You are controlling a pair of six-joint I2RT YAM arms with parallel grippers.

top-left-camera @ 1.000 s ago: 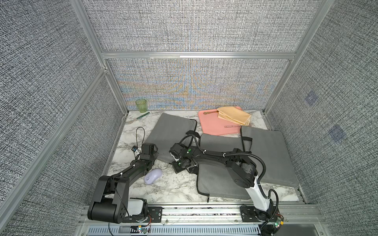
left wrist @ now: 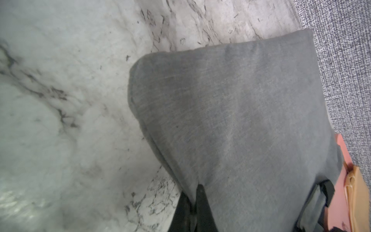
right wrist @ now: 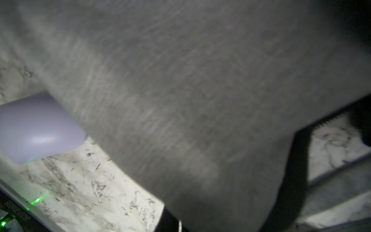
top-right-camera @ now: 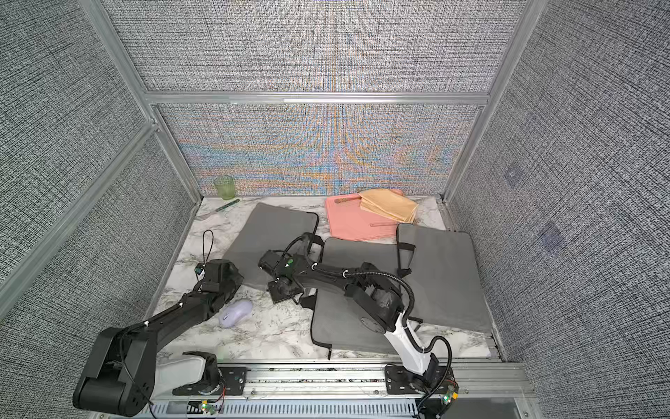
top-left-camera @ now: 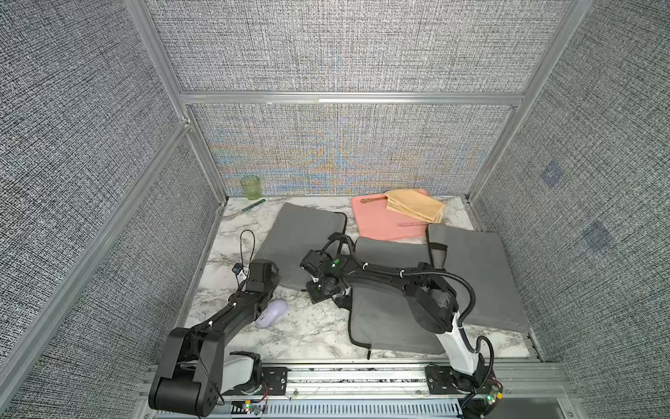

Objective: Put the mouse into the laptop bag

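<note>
A lilac mouse lies on the marble table beside my left forearm; part of it shows in the right wrist view. Behind it is a flat grey laptop bag with a black-edged right side. My left gripper is shut at the bag's near edge, and the grey cloth creases right where its fingertips meet, pinched between them. Close over the bag's near right part, my right gripper is shut; its tips are mostly cut off, and whether cloth or a zip pull sits between them is unclear.
Two more grey bags lie to the right. A coral board with an orange cloth is at the back. A green glass and a green-handled fork are back left. Bare table surrounds the mouse.
The left arm shifted slightly, lowering a little toward the front, and the bag's far edge shifted slightly. The mouse stayed put.
</note>
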